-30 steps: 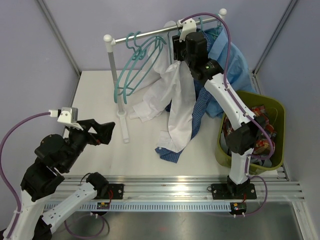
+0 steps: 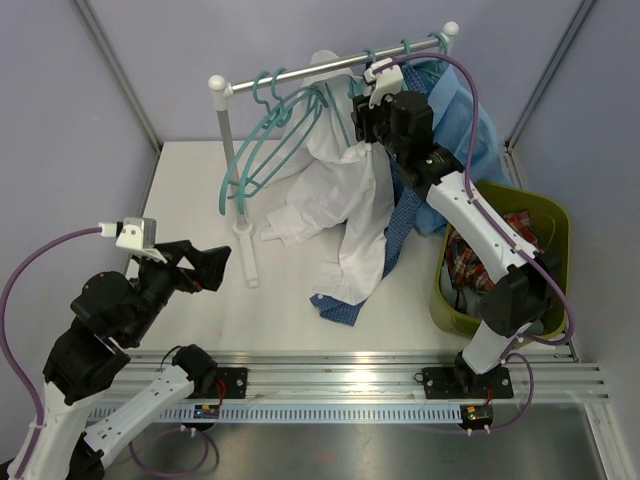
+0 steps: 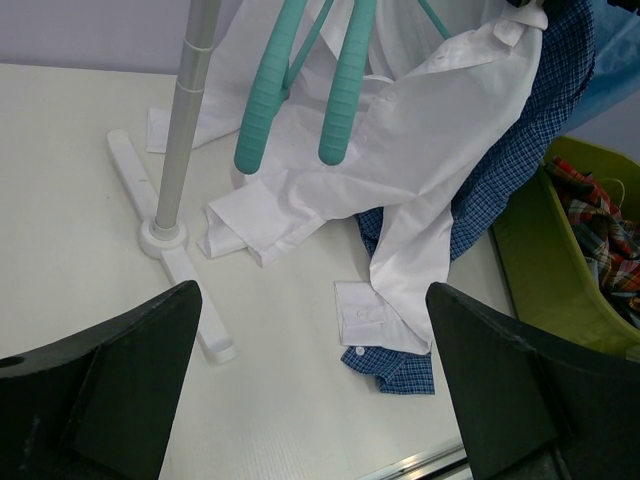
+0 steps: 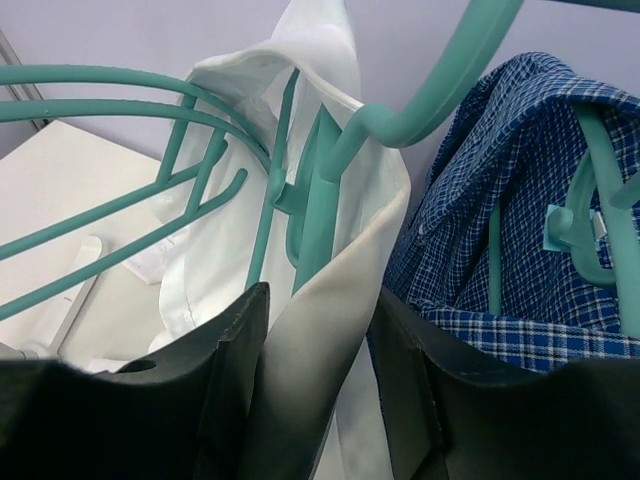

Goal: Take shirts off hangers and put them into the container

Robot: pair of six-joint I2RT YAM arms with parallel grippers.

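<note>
A white shirt [image 2: 335,205] hangs from the rack, its lower part on the table. In the right wrist view a teal hanger [image 4: 320,215] is inside it. My right gripper [image 2: 365,118] is up at the rack; white cloth runs between its fingers, and whether they grip it is hard to tell. My left gripper [image 2: 200,268] stands open and empty at the front left, apart from the shirt.
Empty teal hangers [image 2: 258,150] hang at the rack's [image 2: 300,72] left end. Blue shirts [image 2: 465,130] hang at the right. A green bin [image 2: 450,310] of clothes stands right; the left of the table is clear.
My right arm and gripper have moved right and slightly toward the front, with the white cloth and hangers shifting a little. The left arm is still.
</note>
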